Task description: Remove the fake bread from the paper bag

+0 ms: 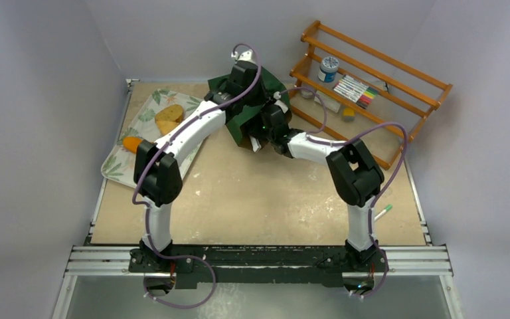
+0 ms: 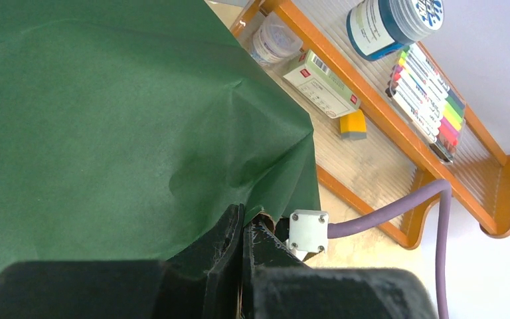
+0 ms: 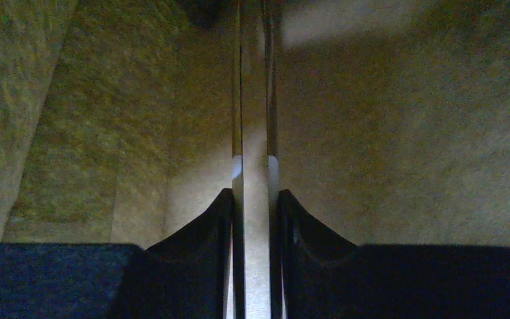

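The dark green paper bag [image 1: 238, 123] lies on its side near the back centre. My left gripper is shut at its edge, where a fold of green paper meets the fingertips. My right gripper is inside the bag against dim brown paper walls, its two fingers a narrow distance apart; whether anything thin is between them is unclear. No bread shows inside in the right wrist view. On the tray [image 1: 117, 171] at the left lie yellow bread pieces [image 1: 170, 114] and an orange piece [image 1: 132, 143].
A wooden rack [image 1: 372, 66] with a jar [image 1: 329, 70], markers [image 1: 355, 90] and small boxes stands at the back right. A pen [image 1: 383, 212] lies at the front right. The front middle of the table is clear.
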